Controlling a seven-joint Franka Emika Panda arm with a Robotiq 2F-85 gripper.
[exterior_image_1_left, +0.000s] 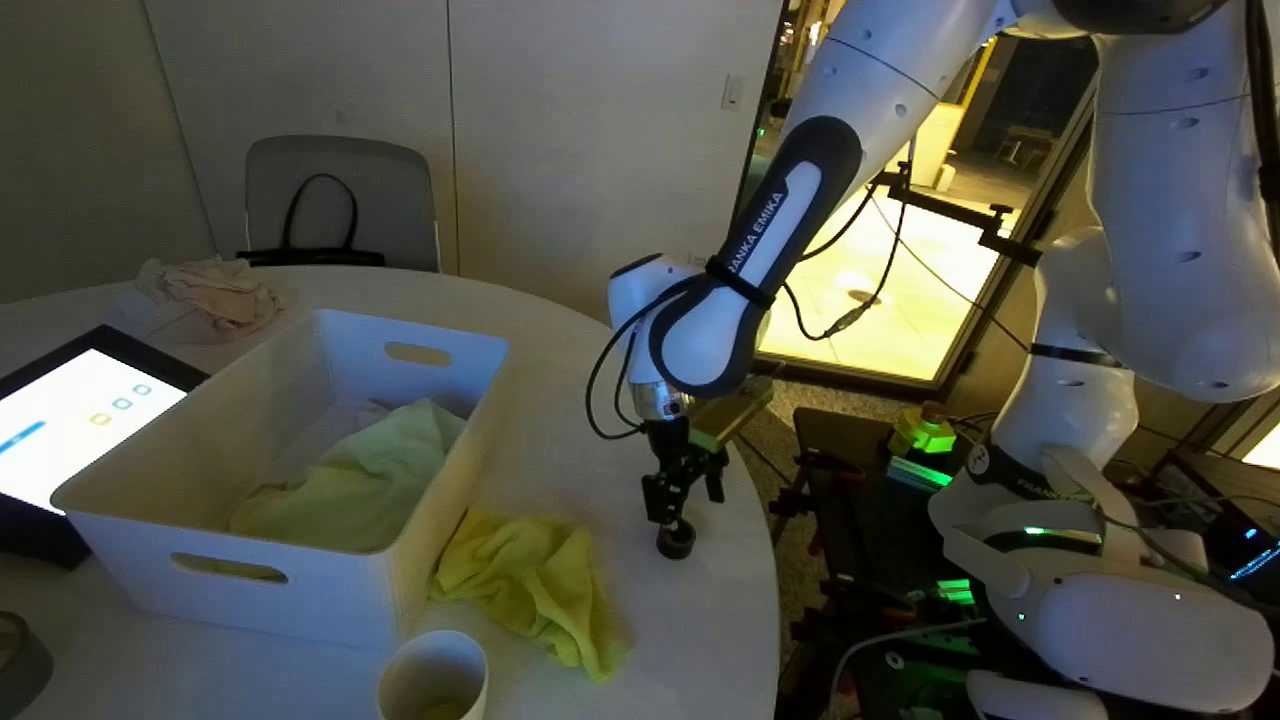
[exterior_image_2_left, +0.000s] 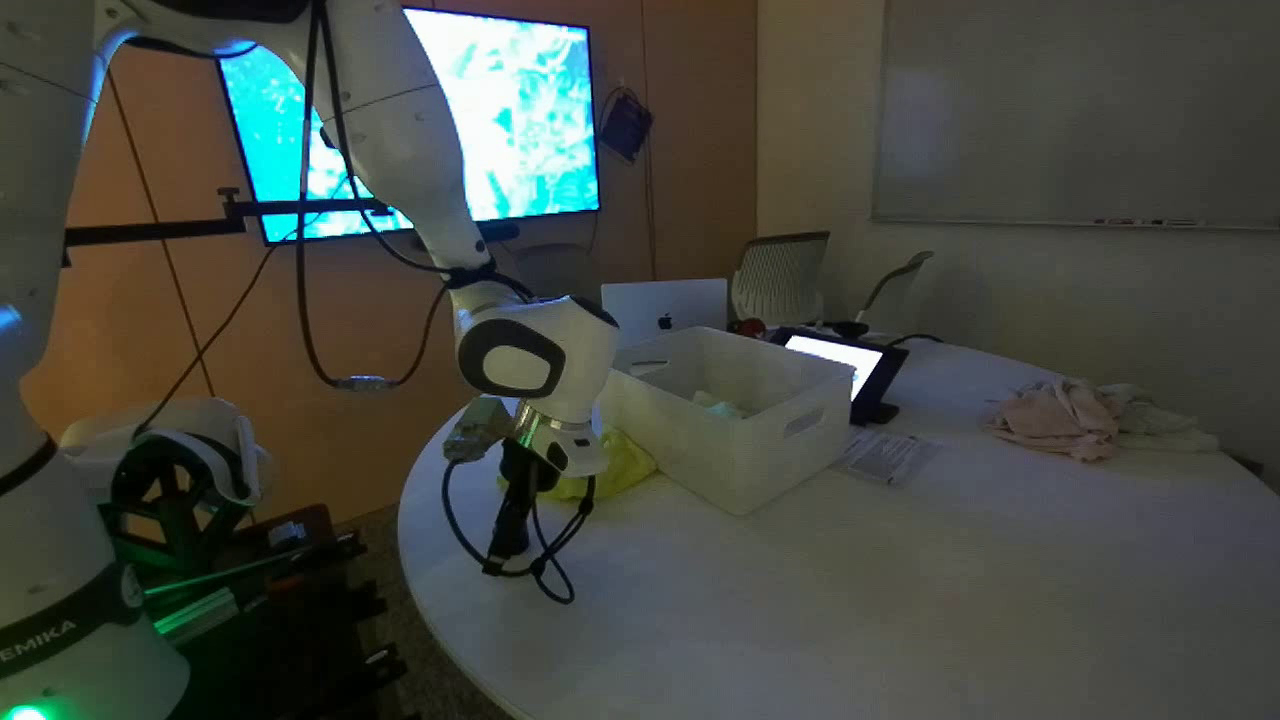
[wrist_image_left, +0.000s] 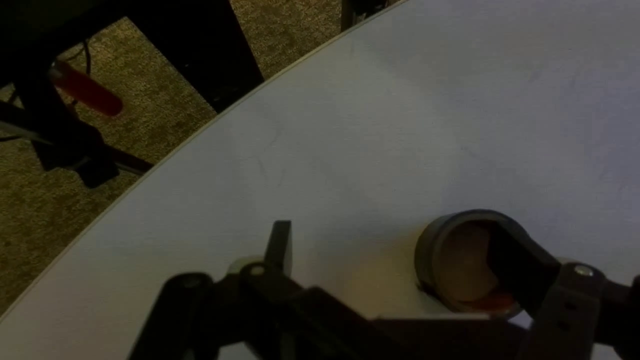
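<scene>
A small dark ring-shaped object (exterior_image_1_left: 675, 542), open at the top, stands on the white table near its edge. Just above it is my gripper (exterior_image_1_left: 690, 494), its black fingers spread wide with nothing held between them. In the wrist view the right finger overlaps the opening of the dark ring (wrist_image_left: 425, 258); whether its tip reaches inside I cannot tell. The left finger (wrist_image_left: 279, 246) is over bare table, well apart from the ring. Exterior view 2 has the gripper partly covered by its cables, and the ring cannot be made out there.
A yellow cloth (exterior_image_1_left: 534, 588) lies left of the gripper, against a white bin (exterior_image_1_left: 270, 600) holding a pale green cloth (exterior_image_1_left: 372, 480). A white cup (exterior_image_1_left: 434, 678) stands in front. The table edge curves close by on the right. Bare table lies behind the ring.
</scene>
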